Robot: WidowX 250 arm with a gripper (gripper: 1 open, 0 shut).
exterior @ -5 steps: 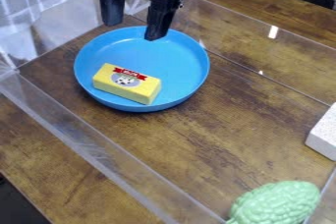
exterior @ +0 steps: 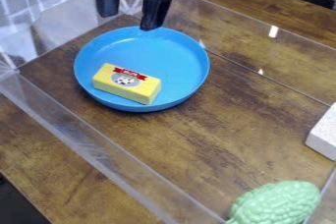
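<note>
A blue round plate (exterior: 182, 68) rests on the wooden table, holding a yellow box (exterior: 126, 86) with a red label toward its front left. My black gripper (exterior: 132, 8) hangs above the back of the plate at the top of the view, its two fingers spread apart with nothing visible between them.
A green brain-shaped object (exterior: 273, 204) lies at the bottom right, and a white block (exterior: 323, 130) at the right edge. The table (exterior: 223, 149) is otherwise clear right of the plate. Transparent walls run along the left and bottom.
My gripper has moved slightly upward and to the left in the view. The plate and the box have not visibly moved.
</note>
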